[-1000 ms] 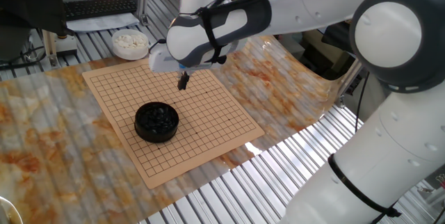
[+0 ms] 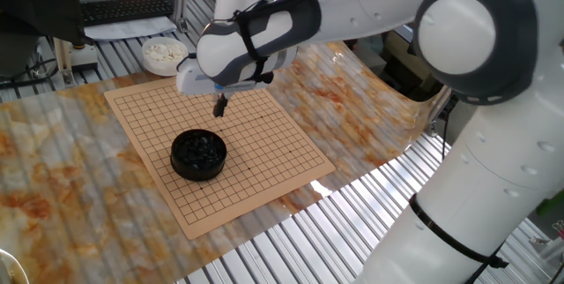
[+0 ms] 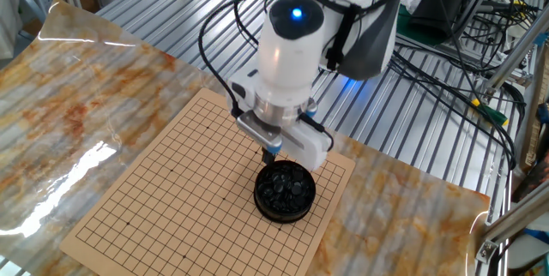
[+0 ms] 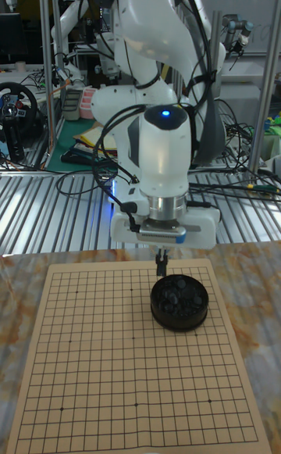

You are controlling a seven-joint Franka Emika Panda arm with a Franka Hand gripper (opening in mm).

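A round black bowl (image 2: 198, 155) full of black stones (image 4: 181, 294) stands upright on the gridded board (image 2: 256, 174). My gripper (image 2: 220, 108) points down over the board, beyond the bowl in exterior view 1. In exterior view 2 the dark fingers (image 3: 268, 155) show just above and left of the bowl's rim, outside its opening. The gripper (image 4: 161, 267) is at the bowl's upper left in exterior view 3. Its fingers look small and close together; whether they are apart or meeting, and whether a stone sits between them, is too small to make out.
A white bowl of white stones (image 2: 165, 56) stands beyond the middle of the board's far edge in exterior view 1. Around the board lies a marbled sheet (image 2: 62, 169) over the ribbed metal table (image 2: 304, 253). Most of the board's grid is bare.
In exterior view 1 my arm has shifted left and slightly down, bringing the gripper nearer the black bowl. Bowl and board have stayed put.
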